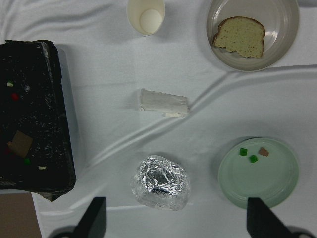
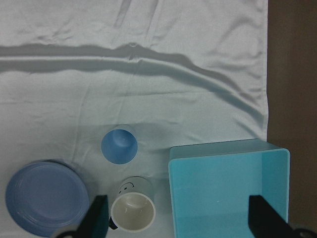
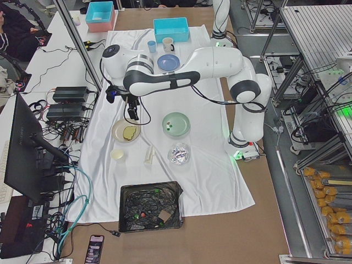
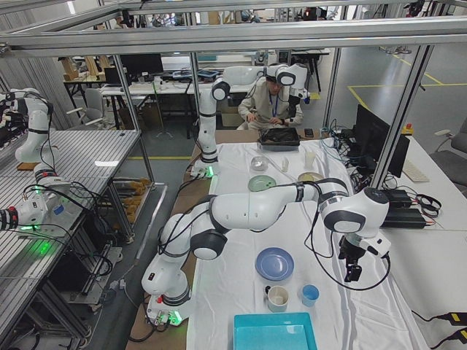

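My left gripper hangs open over the near half of the cloth. Below it are a beige plate with bread (image 1: pixel 238 35), a green plate (image 1: pixel 257 181) with small green and brown pieces, a foil-covered bowl (image 1: pixel 161 182), a pale cup (image 1: pixel 148 17), a folded napkin (image 1: pixel 162 101) and a black-lined bin (image 1: pixel 29 99) holding scraps. My right gripper is open over the other half, above a mug (image 2: pixel 132 210), a blue cup (image 2: pixel 119 145), a blue plate (image 2: pixel 47 196) and a turquoise bin (image 2: pixel 218 188). Nothing shows between either gripper's fingers.
A monitor (image 3: pixel 25 148), cables and power units crowd the side table. Metal frame posts stand along both sides. A person (image 4: pixel 266 109) sits at the far end in the right camera view. The middle of the white cloth is mostly clear.
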